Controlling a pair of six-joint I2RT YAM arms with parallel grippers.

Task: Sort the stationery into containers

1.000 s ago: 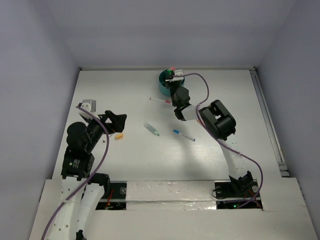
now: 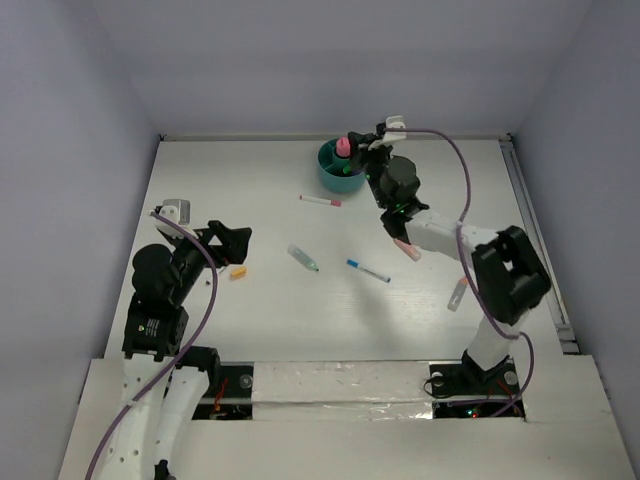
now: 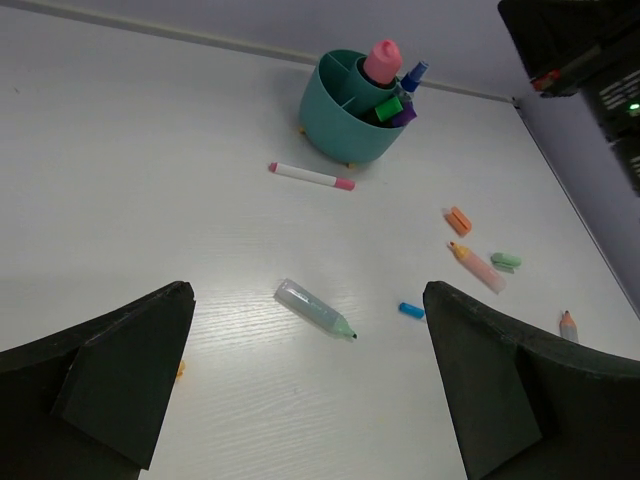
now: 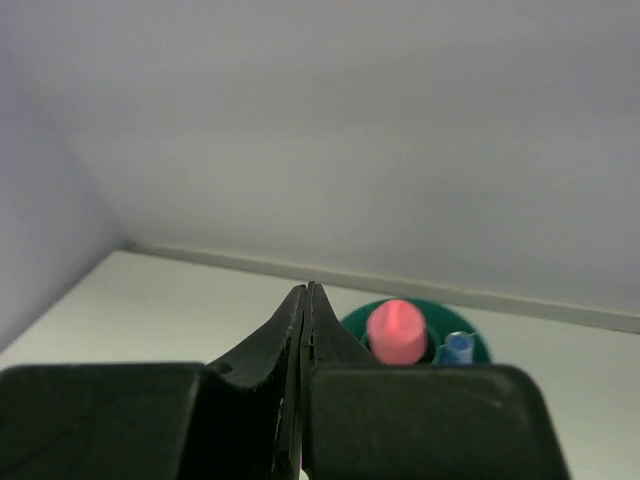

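Note:
A teal divided pot [image 2: 345, 183] stands near the back wall; a thick pink piece [image 3: 382, 62], a blue-capped pen [image 3: 412, 80], a green cap [image 3: 388, 108] and a purple one show in it. My right gripper [image 2: 357, 143] is beside the pot's right rim, shut, nothing visible between its fingers. At the left of the table my left gripper stands open and empty. Loose on the table lie a white-and-pink marker [image 2: 320, 200], a clear tube with a green tip [image 2: 303, 258], a blue-capped marker [image 2: 369, 271] and an orange piece [image 2: 238, 272].
Under and beside the right arm lie a peach pencil-shaped tube [image 3: 478, 268], a small orange piece [image 3: 458, 221], a small green piece [image 3: 506, 261] and a grey pencil-shaped tube [image 2: 457, 294]. Walls close in the back and sides. The front middle of the table is bare.
The right arm has swung right, its gripper drawing off from over the pot to its right rim. More of the pink piece in the pot shows now. The left arm stays still.

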